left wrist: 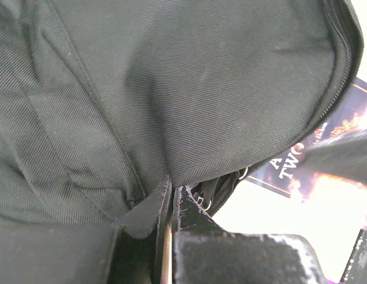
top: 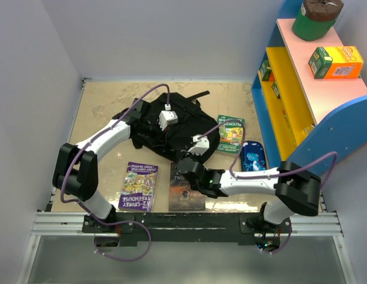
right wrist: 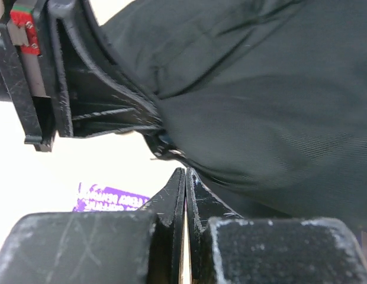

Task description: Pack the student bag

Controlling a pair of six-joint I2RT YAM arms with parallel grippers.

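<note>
The black bag (top: 189, 118) lies open-flapped across the back middle of the table. At its front edge my left gripper is shut on the fabric. My right gripper is shut over the bag's front edge, with nothing visible between its fingertips. A purple book (top: 138, 186) lies front left, a dark book (top: 187, 198) front middle, partly under the right arm, and a green book (top: 231, 127) right of the bag. A blue case (top: 253, 158) lies at the right.
A blue shelf unit (top: 325, 148) with yellow and pink shelves stands on the right, holding boxes (top: 336, 62) and a green cylinder (top: 314, 23). The table (top: 97, 97) has bare space at back left.
</note>
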